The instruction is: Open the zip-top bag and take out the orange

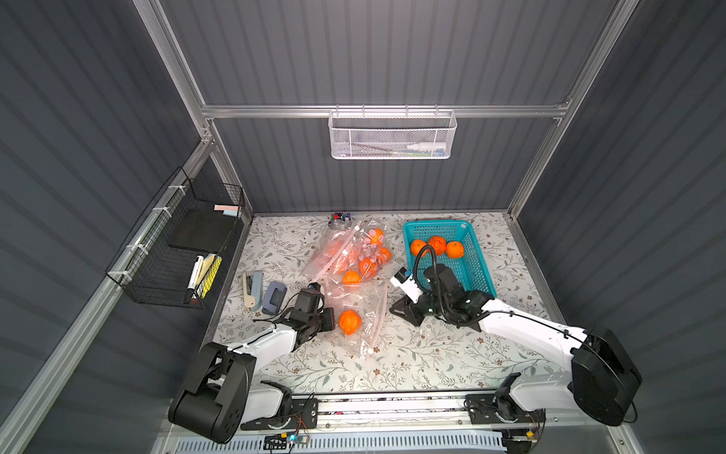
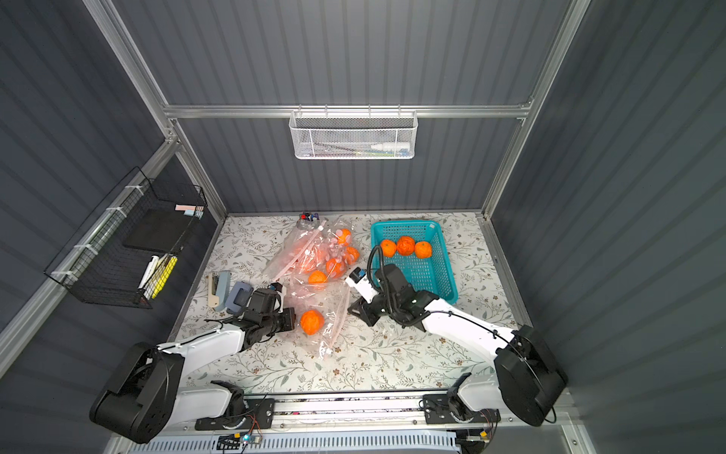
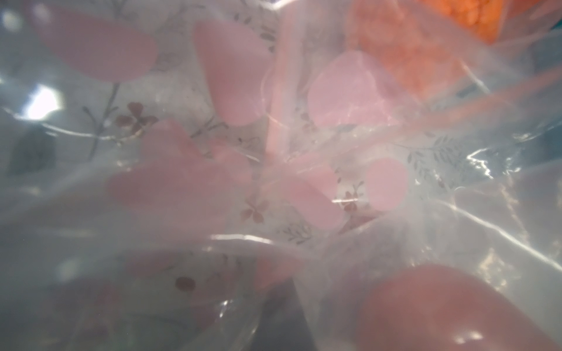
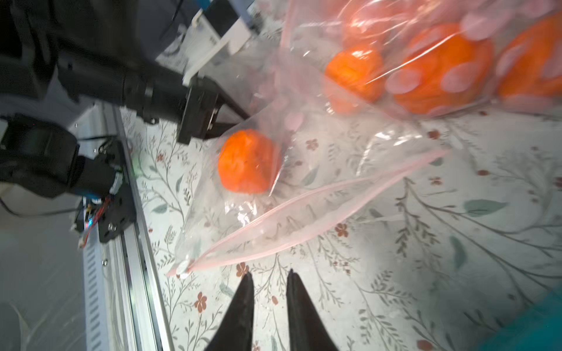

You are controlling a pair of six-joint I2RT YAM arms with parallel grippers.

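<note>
A clear zip top bag point(image 1: 370, 302) lies left of centre with one orange point(image 1: 349, 322) inside. In the right wrist view its pink-edged mouth point(image 4: 327, 229) is parted, and the orange point(image 4: 247, 161) rests further back, near the opposite side. My left gripper point(image 1: 330, 319) is at the bag's left side, shut, with film gathered at its fingertips; clear plastic fills the left wrist view. To the right of the bag mouth hovers my right gripper, partly open, nothing between its fingers.
Behind it, another clear bag point(image 1: 332, 253) and several oranges point(image 1: 367, 267) lie close together. A teal basket point(image 1: 484, 276) at the right holds three oranges point(image 1: 437, 244). A stapler point(image 1: 248, 290) and a grey-blue object point(image 1: 273, 298) lie left. The front right table is clear.
</note>
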